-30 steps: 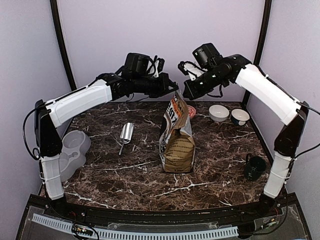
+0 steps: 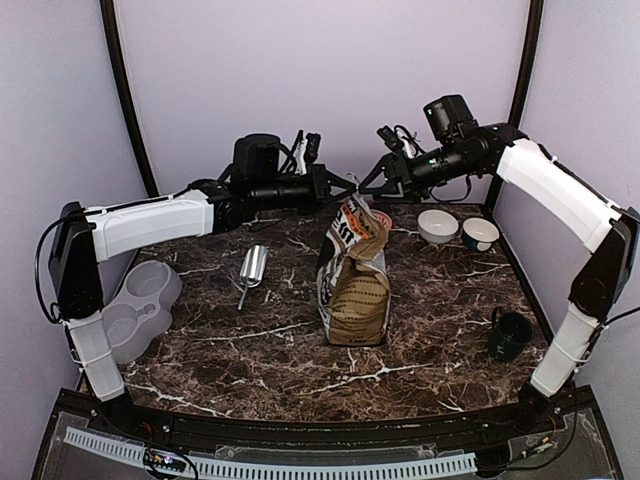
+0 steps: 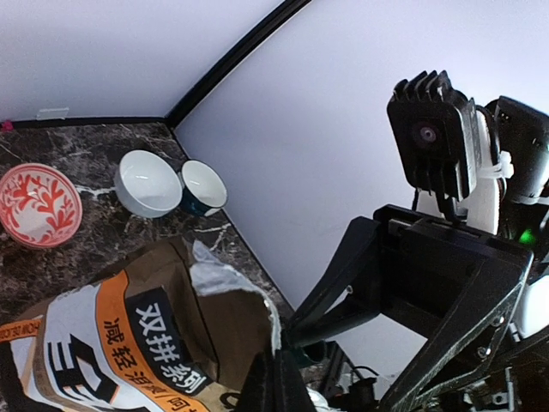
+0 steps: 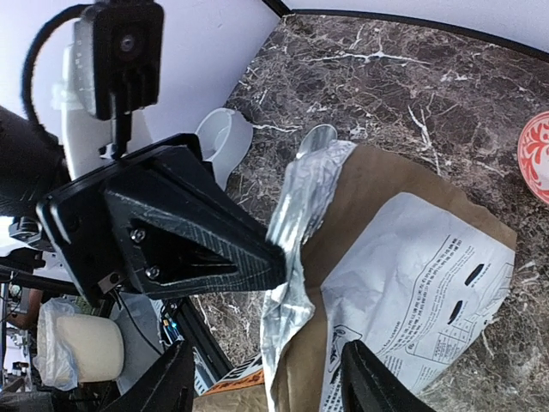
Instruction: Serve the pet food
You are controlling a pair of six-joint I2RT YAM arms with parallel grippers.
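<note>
The brown pet food bag (image 2: 358, 300) stands upright mid-table, its top edge raised and narrow. At that edge my left gripper (image 2: 350, 186) is shut; in the left wrist view its fingertips (image 3: 273, 382) meet on the bag's pale foil lip (image 3: 225, 276). Close beside it on the right, my right gripper (image 2: 368, 188) is open. The right wrist view has the foil lip (image 4: 287, 313) running down between the open fingers of my right gripper. A metal scoop (image 2: 254, 265) lies left of the bag, and a grey double pet bowl (image 2: 150, 313) sits at the far left.
Behind the bag is a red patterned bowl (image 3: 39, 206). A white bowl (image 2: 437, 226) and a dark blue bowl (image 2: 480, 234) stand at the back right, with a dark green mug (image 2: 510, 335) at the front right. The table's front is otherwise clear.
Both grippers have come lower, and the right one has moved in against the bag's top edge beside the left. The bag's top has sunk slightly; its base has not moved.
</note>
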